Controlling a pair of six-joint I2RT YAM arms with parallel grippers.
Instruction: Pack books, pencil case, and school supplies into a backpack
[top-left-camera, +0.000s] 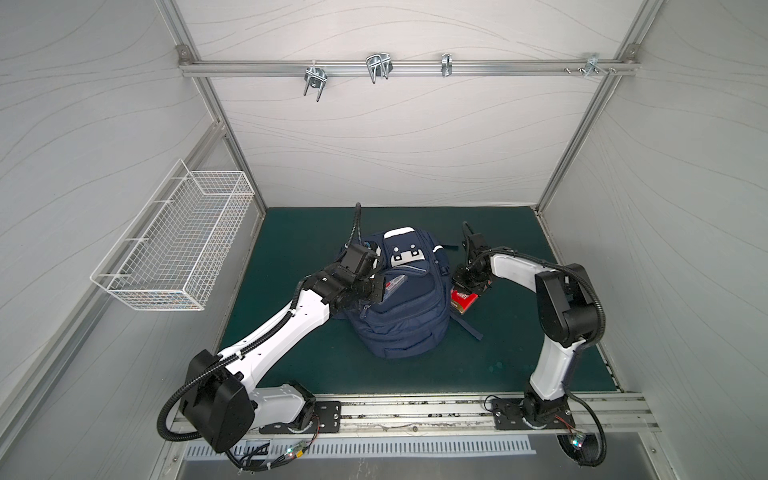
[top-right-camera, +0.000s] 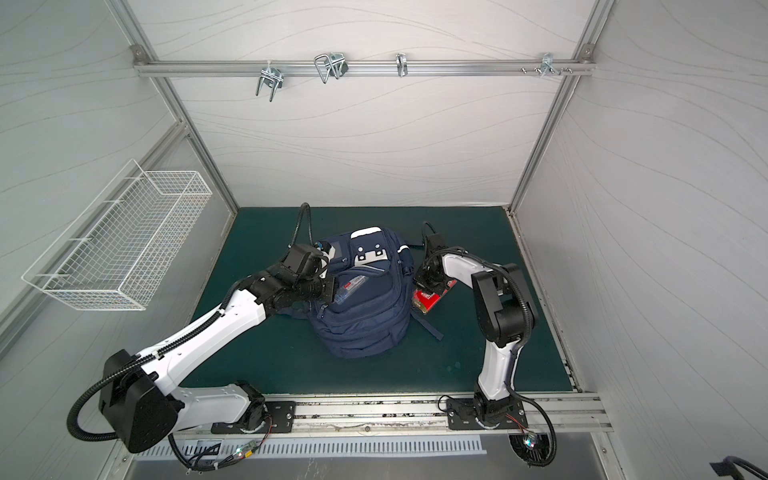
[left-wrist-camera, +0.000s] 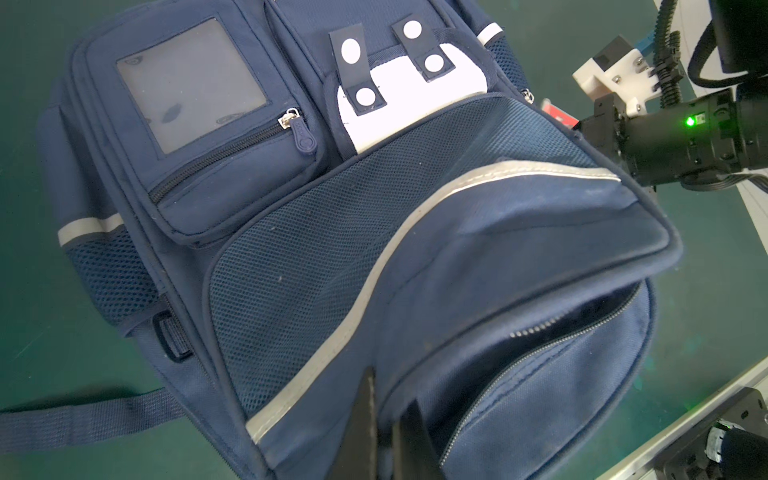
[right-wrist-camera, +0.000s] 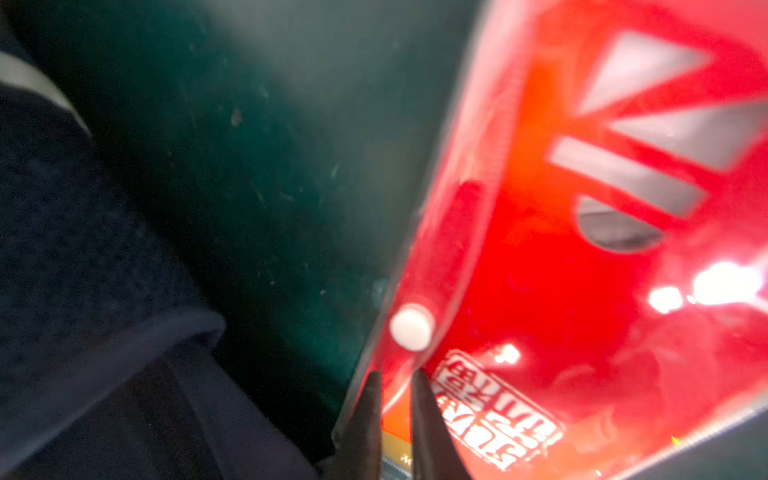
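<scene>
The navy backpack (top-left-camera: 404, 320) lies on the table, its front pocket (left-wrist-camera: 552, 376) unzipped and gaping. At the pocket's upper edge my left gripper is shut on the flap's fabric. To the backpack's right lies a flat red pouch (right-wrist-camera: 544, 264) with a clear glossy cover, a white snap button and white lettering. My right gripper is over the pouch's edge near the snap, fingers slightly apart, with red and gold showing between them. In the top left view, the right arm partly covers the pouch (top-left-camera: 462, 301).
A white wire basket (top-left-camera: 180, 240) hangs empty on the left wall. Straps trail from the backpack onto the green table (top-left-camera: 512, 352). The table is clear at the front right. Metal clamps (top-left-camera: 378, 65) sit on the back rail.
</scene>
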